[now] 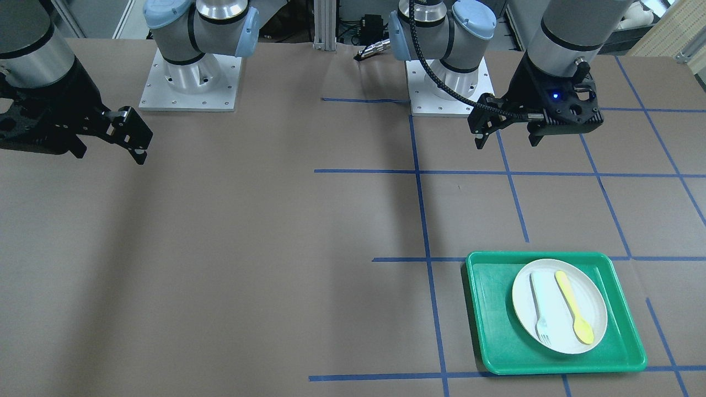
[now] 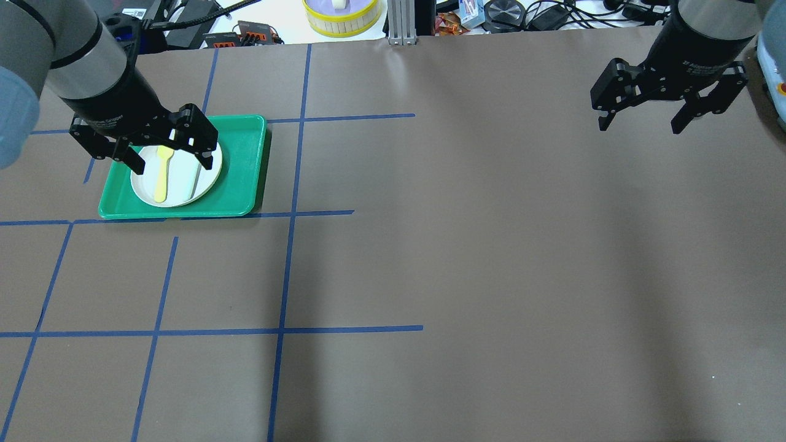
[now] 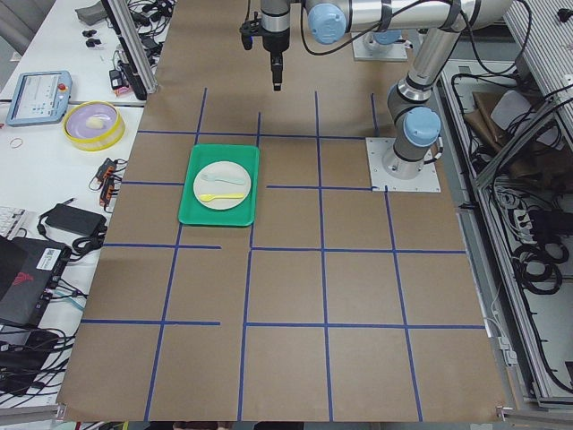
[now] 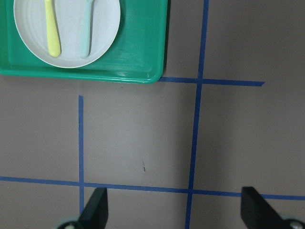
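A green tray (image 1: 488, 317) lies on the taped table, holding a white plate (image 1: 534, 331) with a yellow spoon (image 1: 572, 304) and a pale blue fork (image 1: 539, 301) side by side. In the left wrist view the tray (image 4: 138, 57) is at the top, with the plate (image 4: 69, 38) inside. My gripper (image 1: 506, 141) hangs above the table behind the tray in the front view, fingers apart and empty; in the wrist view its fingertips (image 4: 99, 205) frame bare tabletop.
A second arm (image 2: 663, 88) with a black gripper hangs over the other side of the table, whose middle (image 2: 479, 221) is clear. A side bench holds electronics, cables and a yellow-rimmed container (image 3: 94, 139).
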